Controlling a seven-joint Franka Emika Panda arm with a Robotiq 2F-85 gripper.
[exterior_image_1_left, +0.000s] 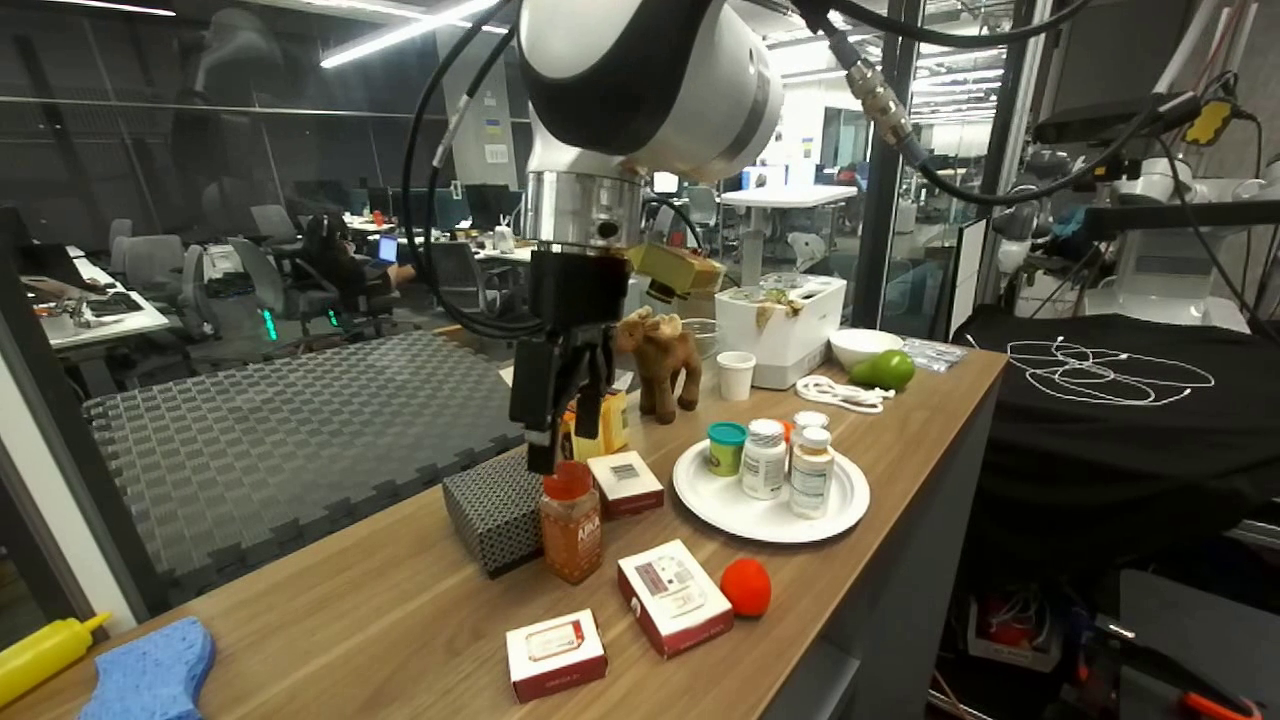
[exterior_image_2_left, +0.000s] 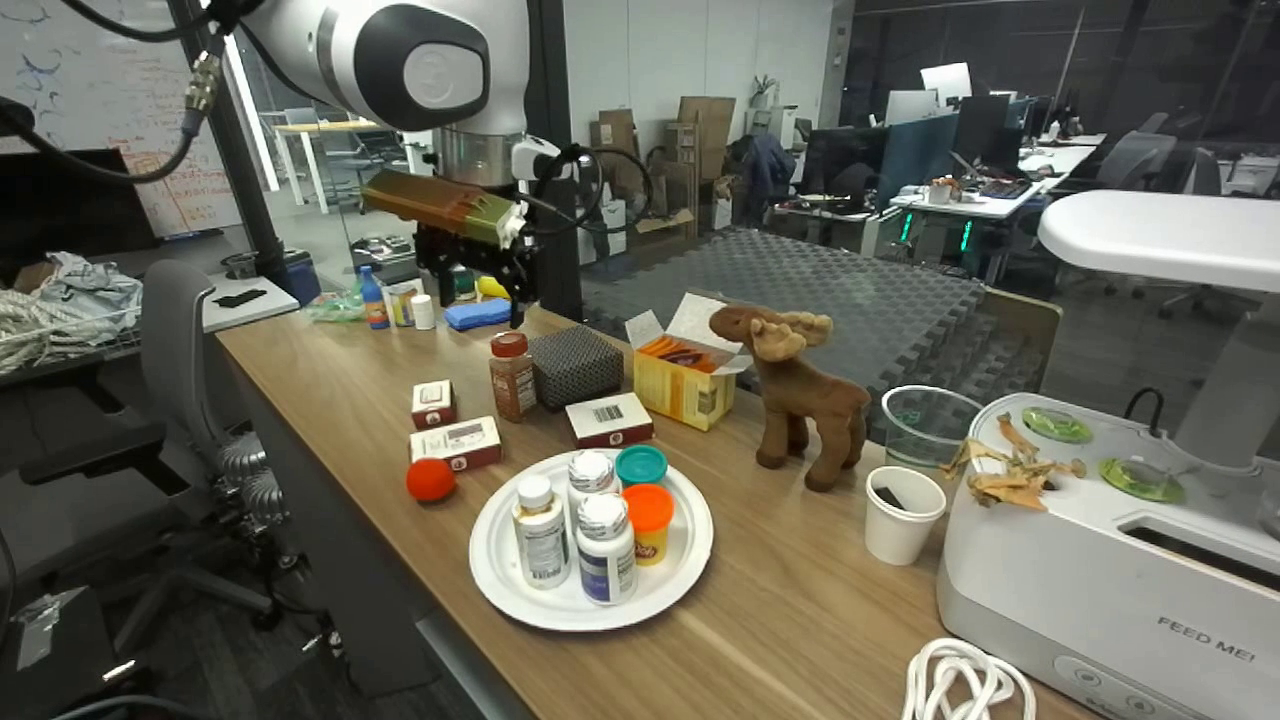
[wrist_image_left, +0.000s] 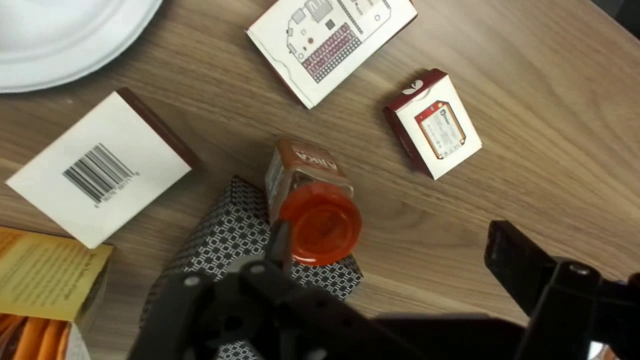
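Below my open gripper stands an orange spice jar (wrist_image_left: 321, 222) with a red-orange lid, seen from above in the wrist view. One finger (wrist_image_left: 279, 243) overlaps the jar's lid edge in that view; the other finger (wrist_image_left: 519, 267) is well off to its right, over bare wood. The jar's lid shows between the fingers. In exterior view 1 the gripper (exterior_image_1_left: 564, 426) hangs just above the upright jar (exterior_image_1_left: 571, 528). A dark patterned box (exterior_image_1_left: 494, 510) stands directly beside the jar. The plate (exterior_image_2_left: 498, 588) carries several bottles and small tubs.
Three white-and-maroon boxes, a small one (exterior_image_1_left: 555, 654), a larger one (exterior_image_1_left: 675, 596) and one with a barcode (wrist_image_left: 99, 168), lie around the jar. A red ball (exterior_image_1_left: 746, 587), yellow carton (exterior_image_2_left: 684, 386) and toy moose (exterior_image_2_left: 798, 390) are nearby. The dark patterned box lies left of the jar in exterior view 1.
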